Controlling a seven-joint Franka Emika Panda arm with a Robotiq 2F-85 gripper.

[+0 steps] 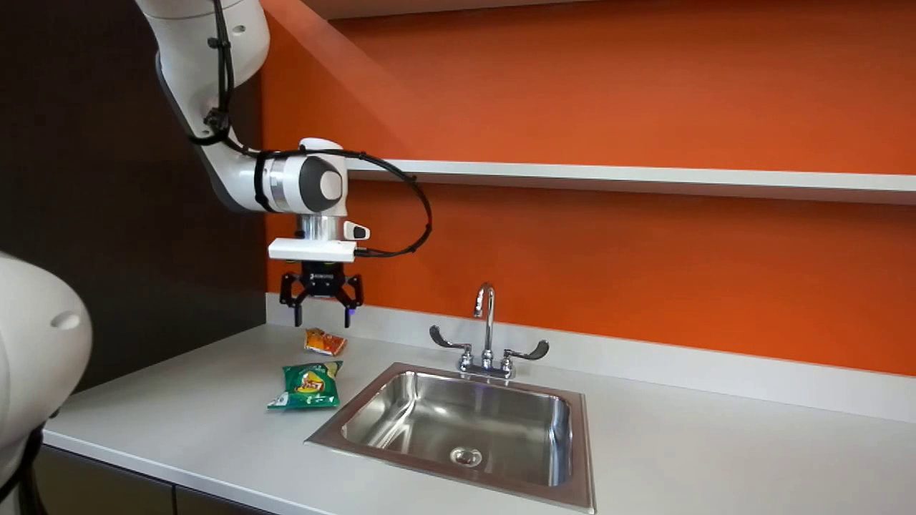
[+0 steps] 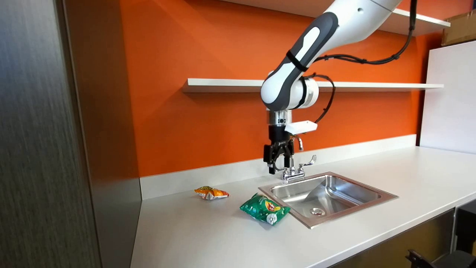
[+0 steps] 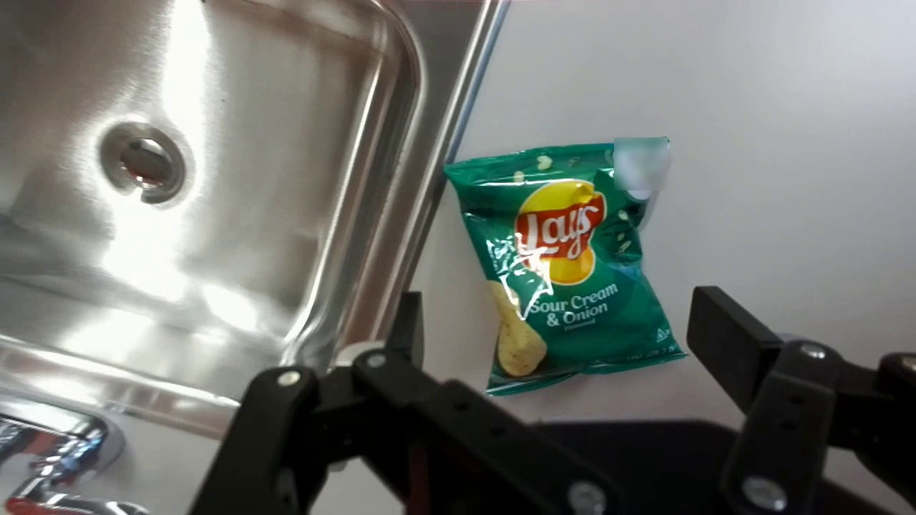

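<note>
A green Lay's chip bag (image 3: pixel 584 257) lies face up on the counter, just beside the sink's rim, with one top corner close to or touching it in the wrist view. My gripper (image 1: pixel 323 316) hangs well above the counter with its fingers apart and nothing between them. Its two black fingers (image 3: pixel 717 343) stand on either side of the bag's lower end in the wrist view, without contact. Behind the green bag, towards the wall, lies a smaller orange bag (image 2: pixel 211 192) on the counter, clear of the gripper.
The steel sink (image 1: pixel 580 446) is empty, with a faucet (image 1: pixel 489 326) and two lever handles behind it. A white shelf (image 2: pixel 223 85) runs along the orange wall near the arm's height. The counter (image 1: pixel 730 446) is bare to the sink's right.
</note>
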